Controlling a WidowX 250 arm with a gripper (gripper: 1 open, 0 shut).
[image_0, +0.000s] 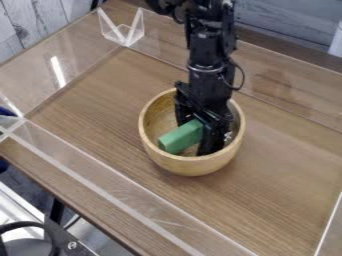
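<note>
A beige bowl (166, 157) stands in the middle of the wooden table. Inside it lies a green rectangular block (181, 137), tilted, its upper right end partly hidden by the black gripper (210, 129). The gripper reaches down from the top of the view into the bowl, at and over the green object. Its fingers are dark and merge with one another, so whether they are shut on the object is unclear.
The table (84, 113) is clear left and right of the bowl. A clear plastic item (122, 27) is at the back left. Black cabling (30, 240) shows at the lower left corner.
</note>
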